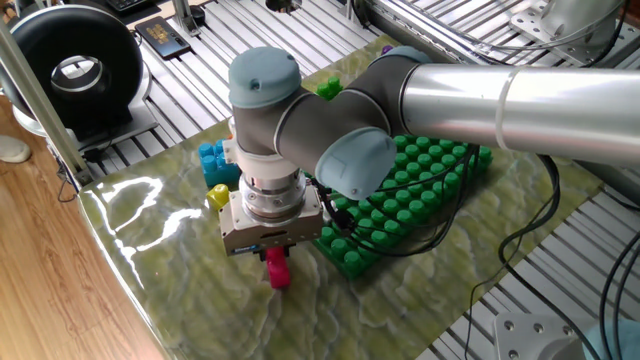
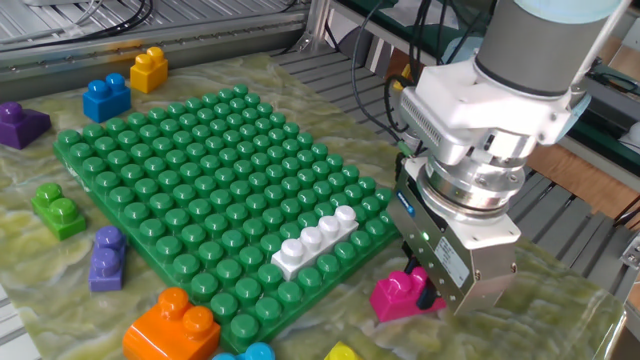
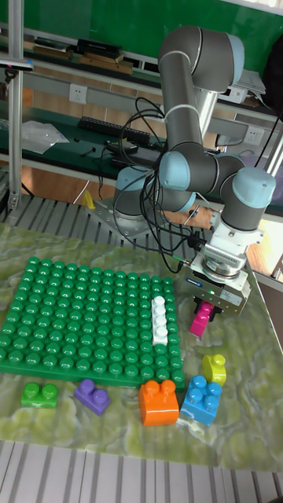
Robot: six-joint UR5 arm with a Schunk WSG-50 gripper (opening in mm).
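The pink brick (image 2: pixel 394 298) is at the table's surface, just off the near right edge of the green studded baseplate (image 2: pixel 215 185). Pointing down over it, my gripper (image 2: pixel 418 281) has its dark fingers close against two opposite sides of the brick, and it looks shut on it. In the first exterior view the pink brick (image 1: pixel 279 272) sticks out below the gripper (image 1: pixel 277 255), flanked by both fingers. A white brick with a row of studs (image 2: pixel 315 245) sits on the baseplate near the edge facing the gripper.
Loose bricks lie around the baseplate: orange (image 3: pixel 159 405), light blue (image 3: pixel 201 401), yellow-green (image 3: pixel 215 368), purple (image 3: pixel 92 398), green (image 3: pixel 39 395), dark blue (image 2: pixel 106 101) and amber (image 2: pixel 149 72). Cables (image 1: pixel 430 235) from the arm hang over the baseplate.
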